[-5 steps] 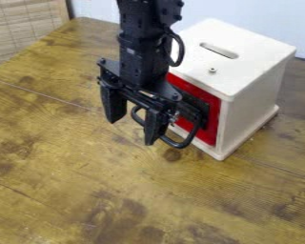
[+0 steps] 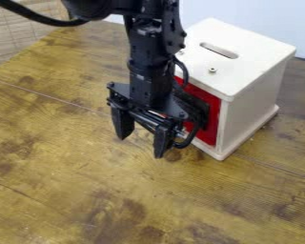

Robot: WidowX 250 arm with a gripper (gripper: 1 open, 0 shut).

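Note:
My black gripper (image 2: 141,136) hangs just in front and to the left of a white wooden box (image 2: 251,95) with a red front panel (image 2: 210,121). Its two fingers point down and stand apart, with nothing visible between them. The gripper body and arm cover much of the red panel, and a black looped part at its right side sits over the panel's lower area. The box has a slot in its top.
The wooden table (image 2: 66,191) is clear in the front and on the left. A pale wall stands behind the box, and a woven mat (image 2: 22,33) is at the upper left.
My gripper has moved a little to the right and down, and its wrist has shifted. The box has not visibly moved.

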